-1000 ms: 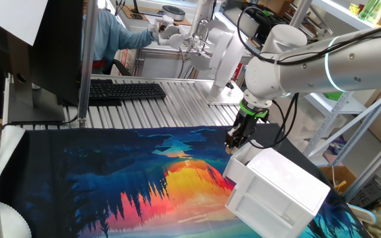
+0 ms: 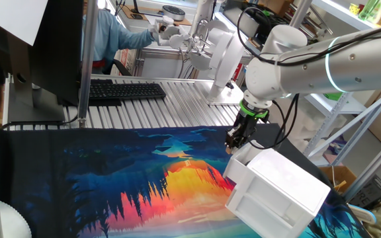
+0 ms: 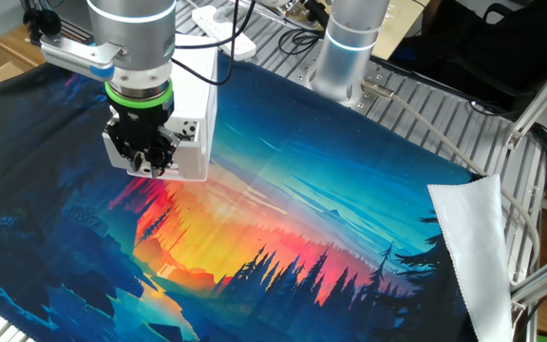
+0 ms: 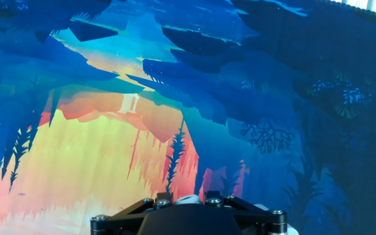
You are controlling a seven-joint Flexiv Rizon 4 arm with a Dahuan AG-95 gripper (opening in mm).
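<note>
A white box-shaped unit [image 2: 284, 193] with an open-topped drawer-like part [image 2: 242, 165] at its left side stands on the printed mat. In the second exterior view, my gripper [image 3: 150, 163] hangs right against the near face of the white unit [image 3: 198, 142]. From the first exterior view, the black gripper [image 2: 231, 145] meets the upper left end of that part. The wrist view has the gripper at the bottom edge, with a small white piece between or just behind its fingertips. Its body hides the contact, so I cannot tell whether the fingers are closed on it.
The colourful mat [image 3: 283, 228] is bare across its middle. Its white underside [image 3: 473, 252] shows at a folded edge on the right. A keyboard [image 2: 121, 90] and a fan [image 2: 220, 66] are behind the mat. A cable loops beside the arm.
The mat's upper left corner, which was turned up and showing white, has come down flat. My arm, gripper and the white unit have not visibly moved.
</note>
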